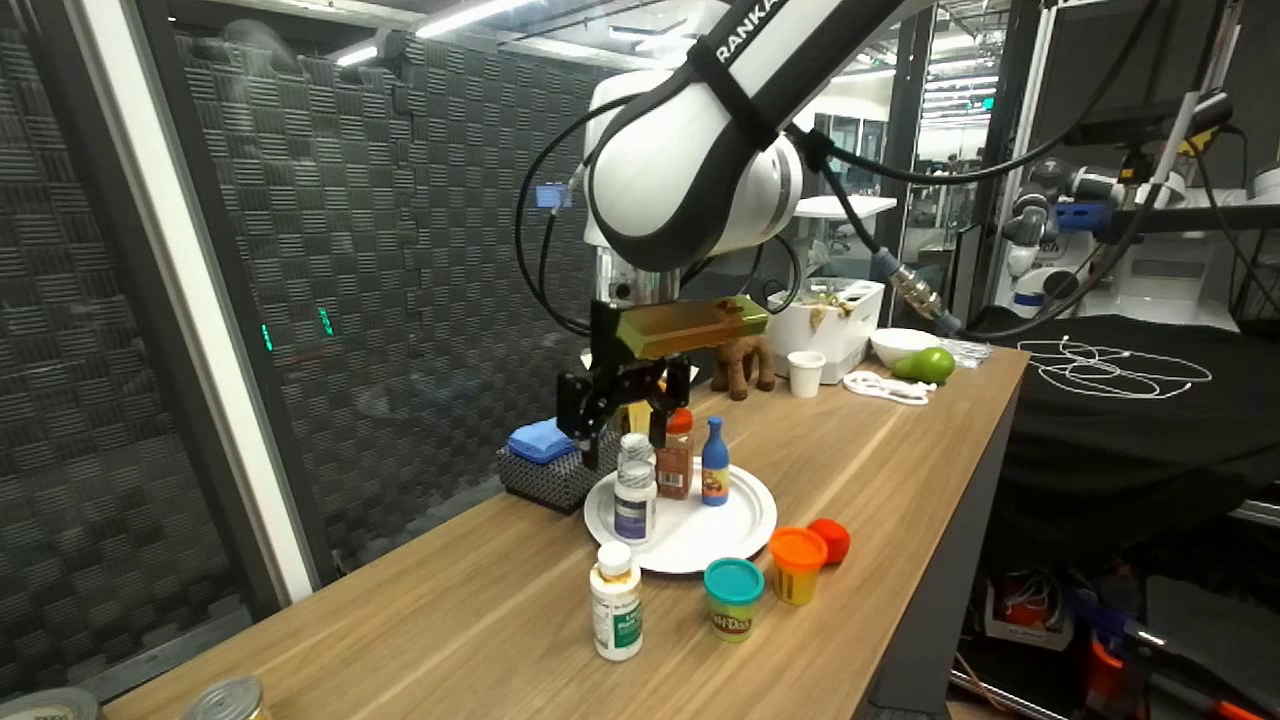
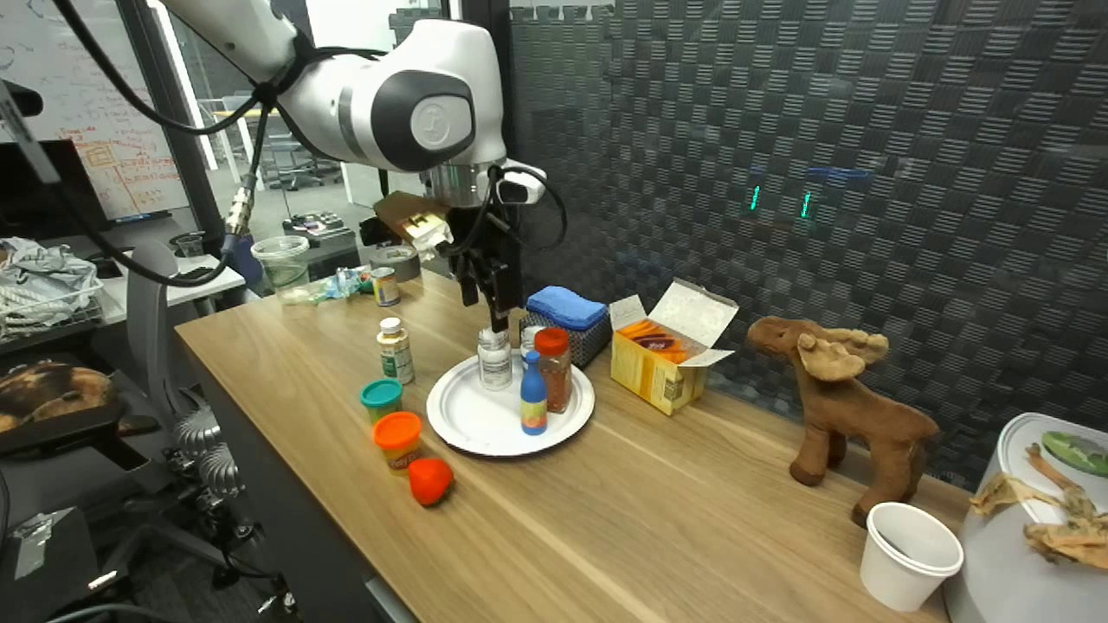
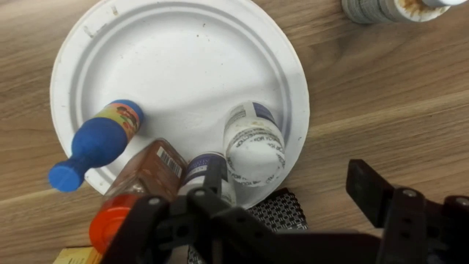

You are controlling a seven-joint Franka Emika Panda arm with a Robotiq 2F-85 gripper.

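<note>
Above the edge of the white plate is my gripper, its fingers spread apart with nothing held between them. A white pill bottle with a purple label stands on the plate, below the gripper and clear of it. In the wrist view, the pill bottle shows its pale top, and a second similar bottle is beside it, partly covered by one finger. Sharing the plate are a red-capped spice jar and a blue toy bottle.
Around the plate's near side stand another white bottle, a teal-lidded tub, an orange-lidded tub and a red ball. A black basket with a blue cloth and a yellow box sit behind.
</note>
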